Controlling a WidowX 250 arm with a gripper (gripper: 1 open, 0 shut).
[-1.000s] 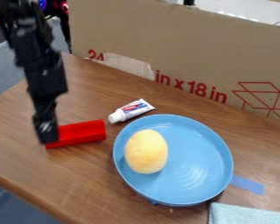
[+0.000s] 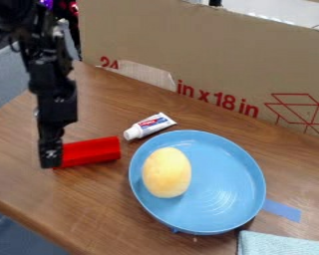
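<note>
The black arm comes down from the upper left, and its gripper [image 2: 51, 151] is low at the left end of a red block lying on the wooden table [image 2: 123, 224]; the dark fingers are hard to make out against each other. A pale yellow round object [image 2: 166, 171] rests on a blue plate [image 2: 222, 189] at the right. A white toothpaste tube [image 2: 149, 126] lies above the plate's left side.
A large cardboard box [image 2: 202, 55] stands along the back of the table. A pale folded cloth [image 2: 282, 245] is at the bottom right corner, near a piece of blue tape [image 2: 283, 211].
The gripper has shifted slightly at the left end of the red block. The objects on the table have not visibly moved.
</note>
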